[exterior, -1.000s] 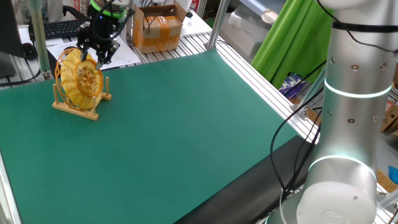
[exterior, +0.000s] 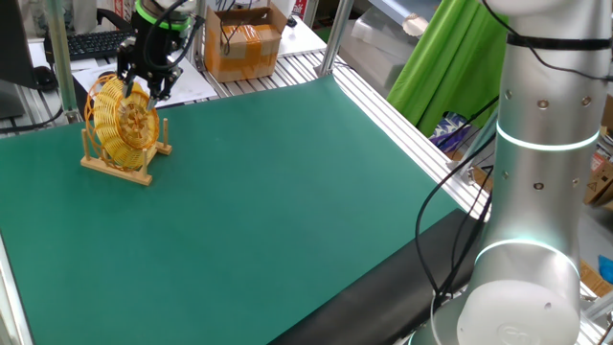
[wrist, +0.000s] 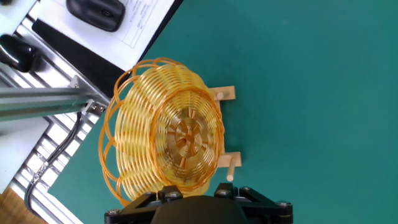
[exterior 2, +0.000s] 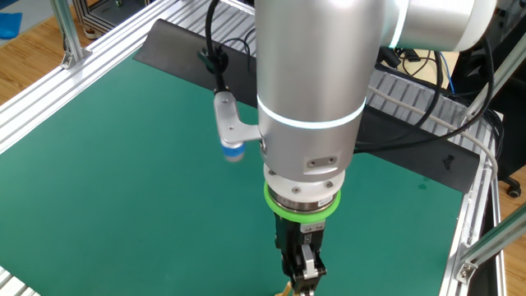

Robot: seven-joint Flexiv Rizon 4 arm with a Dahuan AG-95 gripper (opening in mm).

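A yellow woven basket (exterior: pixel 124 125) with an orange looped rim stands on its side in a small wooden rack (exterior: pixel 117 171) near the far left corner of the green table. Its round base (wrist: pixel 188 138) faces the wrist camera. At the basket's top edge is my gripper (exterior: pixel 143 92), pointing down with its fingers apart. Both fingertips (wrist: pixel 171 193) show at the bottom of the wrist view, close to the basket's side. Whether they touch the weave cannot be told. Exterior view 2 shows the gripper (exterior 2: pixel 305 288) at the lower border, with the basket mostly out of frame.
Behind the rack, a metal frame post (exterior: pixel 61 57) rises near the table edge. A cardboard box (exterior: pixel 242 48), papers and a mouse (wrist: pixel 97 12) lie beyond that edge. The green tabletop (exterior: pixel 278 201) is clear in the middle and toward the right.
My arm has shifted very slightly, with the gripper a touch further left. The basket and rack look unmoved, and the fingers remain apart.
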